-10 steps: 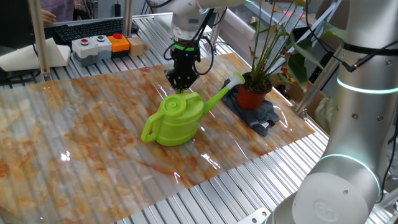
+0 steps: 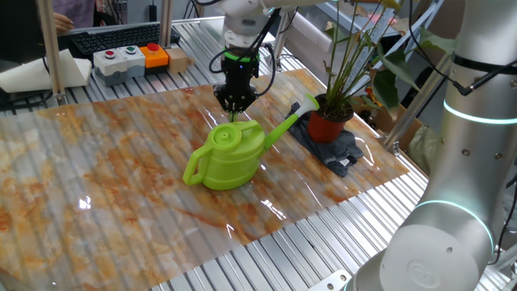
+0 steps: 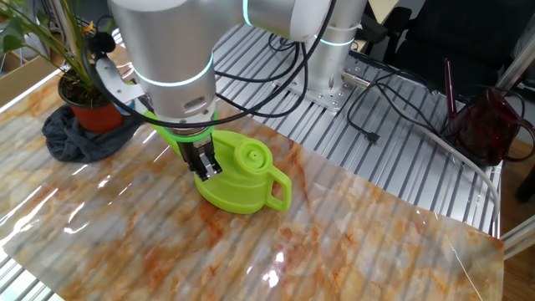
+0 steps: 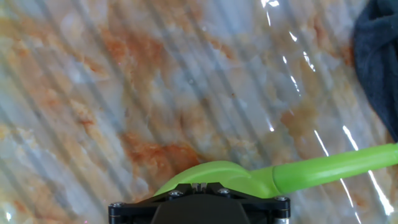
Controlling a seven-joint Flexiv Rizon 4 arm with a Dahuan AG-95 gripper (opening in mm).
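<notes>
A lime-green watering can (image 2: 231,158) stands upright on the marbled sheet, its handle to the left and its spout pointing right toward the plant in exterior view 1. My gripper (image 2: 233,108) points down behind the can's top in that view. From the other side, in exterior view 2, the gripper (image 3: 209,170) overlaps the green can (image 3: 238,188) on its near side. Only part of the can's body and its spout (image 4: 336,169) show past the gripper at the bottom of the wrist view. How its fingers stand is unclear, and no grip on the can is visible.
A potted plant (image 2: 326,126) sits on a dark cloth (image 2: 343,152) near the spout. Button boxes (image 2: 121,65) and a keyboard lie at the back left. In exterior view 2, a dark red watering can (image 3: 489,125) stands off to the right. The sheet's left half is clear.
Around the gripper there is a slight shift in its outline. The green watering can, plant and cloth stay where they were.
</notes>
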